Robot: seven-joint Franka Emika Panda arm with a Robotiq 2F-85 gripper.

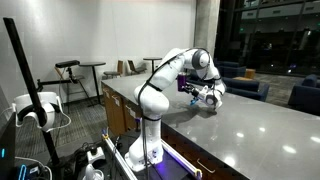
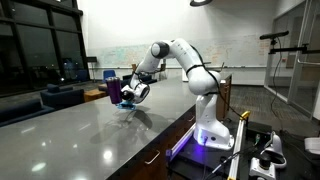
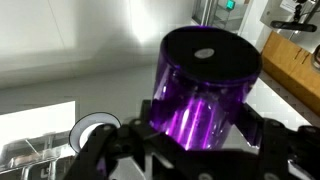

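Observation:
A purple cup [image 3: 205, 85] fills the middle of the wrist view, its dark round end facing the camera. My gripper is closed on the cup, its dark fingers low in the view on either side of it. In exterior view 1 the purple cup [image 1: 182, 84] shows small at the far end of the table, beside the gripper [image 1: 190, 94]. Exterior view 2 has the purple cup [image 2: 113, 89] just above the table, with a small blue patch by the hand.
In the wrist view a white round lamp hangs overhead. The long table [image 2: 80, 145] is clear towards the robot's base. Dark sofas [image 1: 240, 86] stand beyond it.

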